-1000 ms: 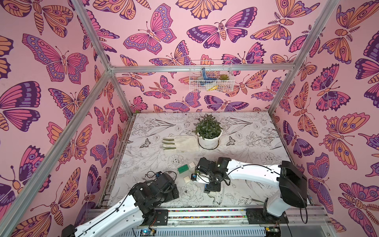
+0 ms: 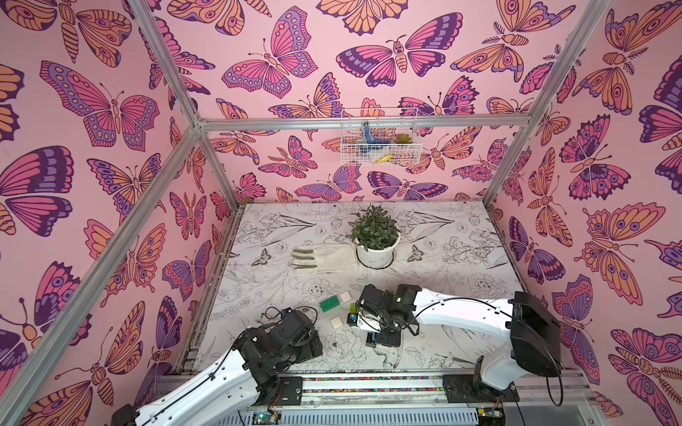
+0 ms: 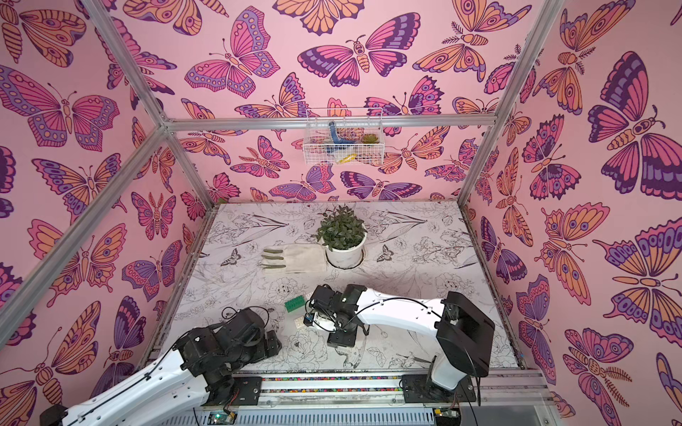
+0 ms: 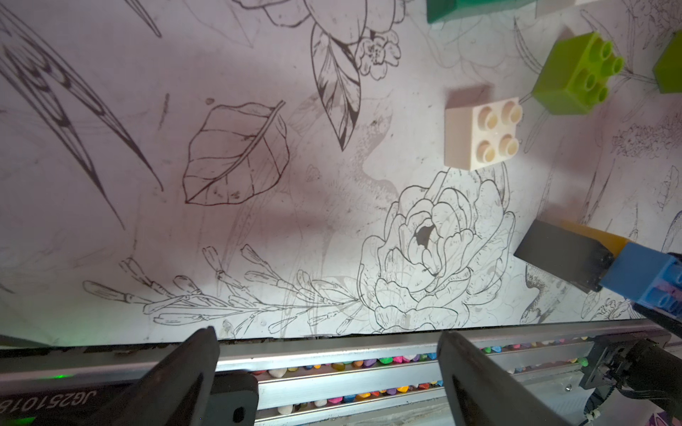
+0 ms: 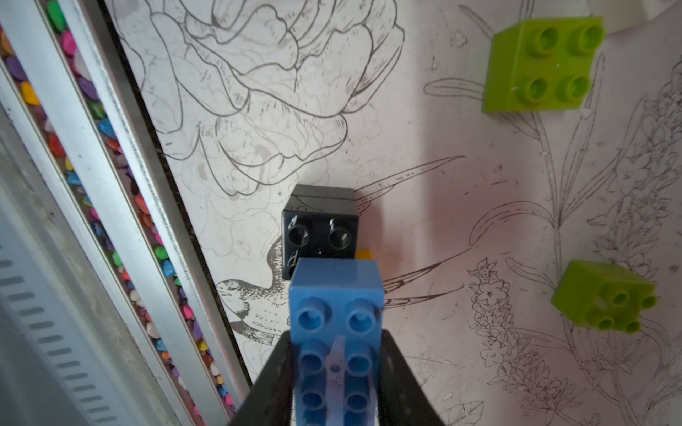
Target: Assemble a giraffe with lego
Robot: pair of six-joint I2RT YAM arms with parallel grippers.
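Observation:
My right gripper is shut on a blue brick stack (image 5: 336, 291), which sits just at a black brick (image 5: 319, 223) with a yellow brick (image 5: 363, 254) partly hidden beneath. In the left wrist view the black brick (image 4: 557, 252), yellow brick (image 4: 596, 234) and blue bricks (image 4: 643, 277) are at the right. Loose lime bricks (image 5: 540, 60) (image 4: 572, 74), a white brick (image 4: 479, 135) and a green piece (image 2: 329, 302) lie nearby. My left gripper is open, empty, above the table's front edge.
A potted plant (image 2: 376, 252) and a cream glove (image 2: 326, 259) lie at the back. A front rail (image 3: 319, 383) borders the table, with coloured pebbles in it. The left part of the table is clear.
The right arm has shifted slightly to the right in the top left view. The left arm has not moved.

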